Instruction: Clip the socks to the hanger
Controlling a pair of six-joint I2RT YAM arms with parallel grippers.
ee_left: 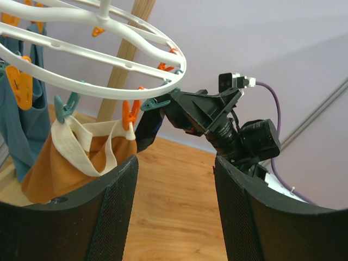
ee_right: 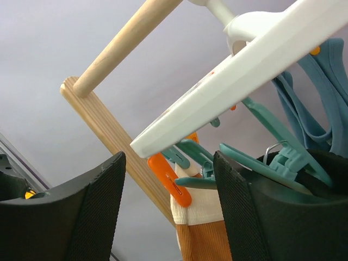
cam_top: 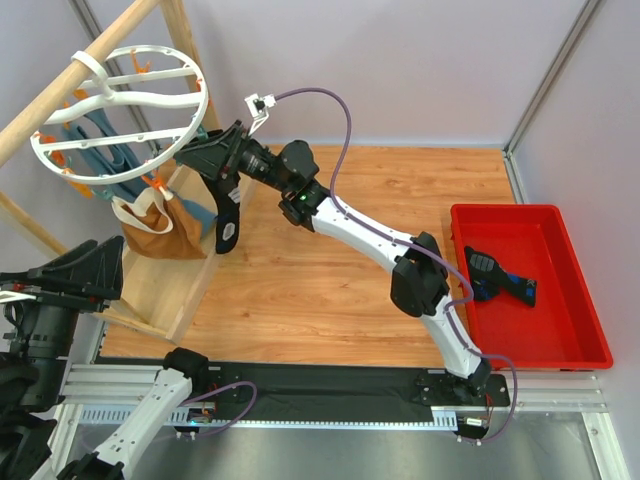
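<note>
The round white hanger (cam_top: 150,100) carries orange and teal clips around its rim. A black sock (cam_top: 226,215) with a pale patch hangs from the rim's right side, partly behind the right gripper. My right gripper (cam_top: 185,155) is at that rim, its fingers apart. In the right wrist view a teal clip (ee_right: 285,163) lies close by the right-hand finger, with black cloth behind it; an orange clip (ee_right: 169,179) shows beyond the gap. Well apart from the hanger, my left gripper is open and empty. Black-and-blue socks (cam_top: 500,278) lie in the red tray (cam_top: 585,300).
A brown cloth with white trim (cam_top: 165,228) and blue cloths (cam_top: 110,150) also hang from the hanger. The wooden stand (cam_top: 90,70) supports it at the left. Bare wooden floor (cam_top: 320,290) lies between stand and tray.
</note>
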